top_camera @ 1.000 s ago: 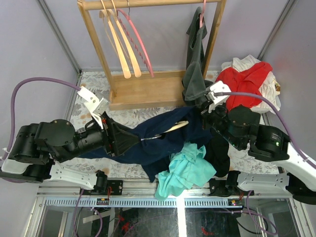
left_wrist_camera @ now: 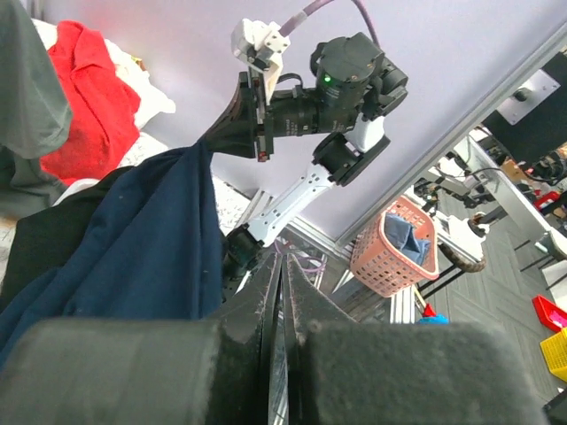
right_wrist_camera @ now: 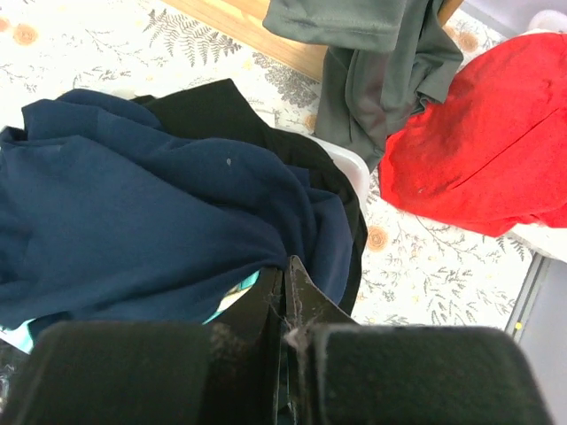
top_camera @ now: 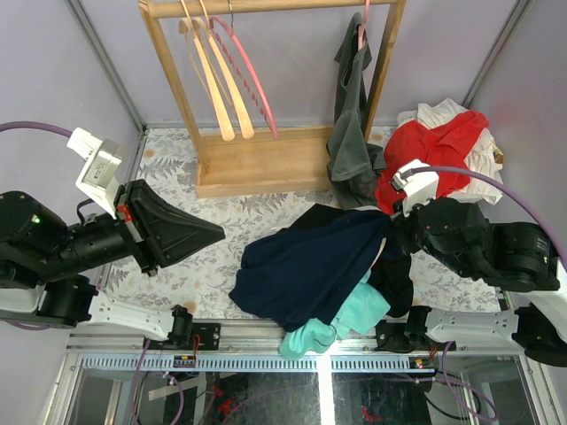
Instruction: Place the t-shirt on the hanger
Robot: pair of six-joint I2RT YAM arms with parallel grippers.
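The navy t-shirt (top_camera: 306,263) hangs from my right gripper, which is shut on its upper right part; the rest drapes to the left over other cloth. A thin tan strip of the hanger (top_camera: 379,251) shows by the shirt's right edge; its hook and most of its body are hidden. My left gripper (top_camera: 221,234) is shut with nothing between its fingers, apart from the shirt and up to its left. In the left wrist view, the shirt (left_wrist_camera: 146,239) lies left of the closed fingertips.
Turquoise cloth (top_camera: 341,319) and black cloth (top_camera: 390,279) lie under the shirt. Behind stands a wooden rack (top_camera: 257,159) with empty hangers (top_camera: 230,84) and a grey garment (top_camera: 350,133). A red cloth (top_camera: 434,150) is piled at right. The left of the table is clear.
The hanger's hook was between the left gripper's fingers; now it is out, and the shirt's left part has fallen rightward. That gripper closed and moved left and up. The hanger hook is no longer visible.
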